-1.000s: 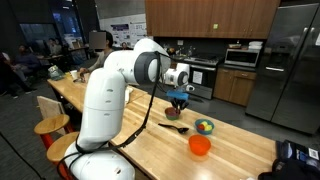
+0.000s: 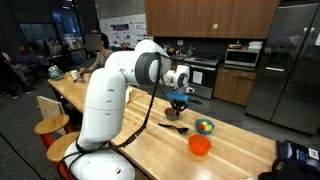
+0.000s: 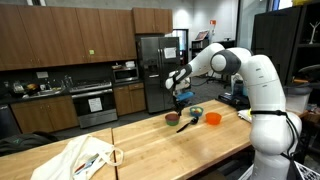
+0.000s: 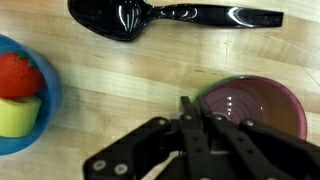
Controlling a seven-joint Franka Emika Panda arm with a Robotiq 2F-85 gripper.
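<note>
In the wrist view my black gripper reaches over the near-left rim of a bowl (image 4: 262, 105), pinkish inside with a green edge. The fingers cover part of that rim, and whether they touch it or how far apart they stand is unclear. Exterior view 1 has the gripper (image 2: 179, 103) low above the bowl (image 2: 172, 114). A black spoon (image 4: 215, 16) lies flat on the wooden table. Left of it in the wrist view is a blue bowl (image 4: 50, 100) holding a strawberry (image 4: 18, 76) and a yellow-green piece (image 4: 18, 116).
An orange bowl (image 2: 200, 145) stands on the wooden table (image 2: 235, 155), nearer the arm's base side than the blue bowl (image 2: 204, 122). Open tabletop stretches to the right. In exterior view 2 a white cloth (image 3: 80, 158) lies at the left.
</note>
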